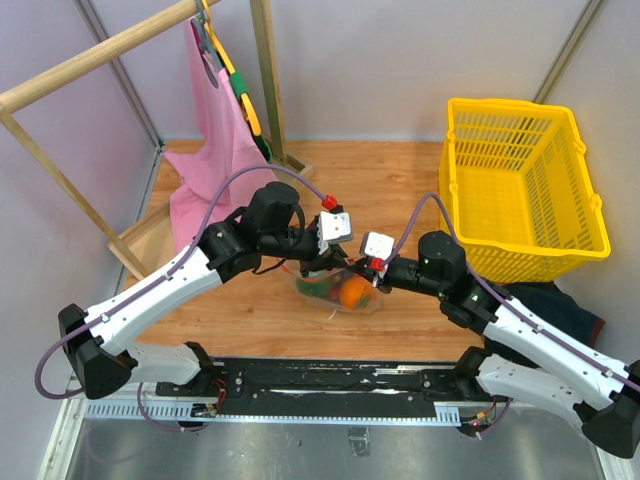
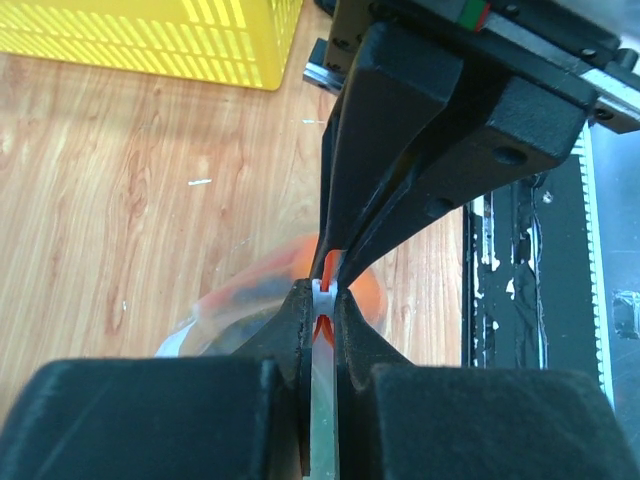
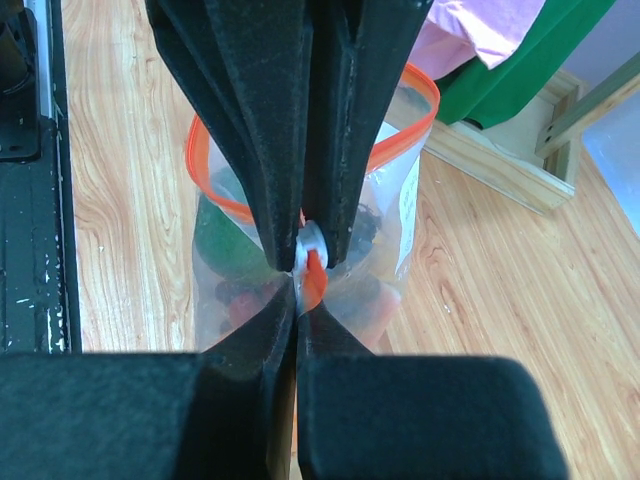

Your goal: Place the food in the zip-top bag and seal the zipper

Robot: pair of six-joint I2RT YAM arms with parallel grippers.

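Observation:
A clear zip top bag (image 1: pixel 338 308) stands under both grippers, with a green food item (image 1: pixel 313 288) and an orange one (image 1: pixel 354 293) inside. Its orange zipper rim (image 3: pixel 195 165) forms an open loop in the right wrist view. My left gripper is shut on the small white zipper slider (image 3: pixel 312 238) at one end of the rim. Right beside it, my right gripper is shut, with the thin orange zipper end (image 2: pixel 332 264) between its fingertips in the left wrist view. The two sets of fingertips nearly touch.
At the right stands a yellow basket (image 1: pixel 525 190), with dark cloth (image 1: pixel 540 325) in front of it. A wooden frame (image 1: pixel 110 45) with a pink cloth (image 1: pixel 215 140) occupies the left. Bare wooden table (image 1: pixel 420 330) surrounds the bag.

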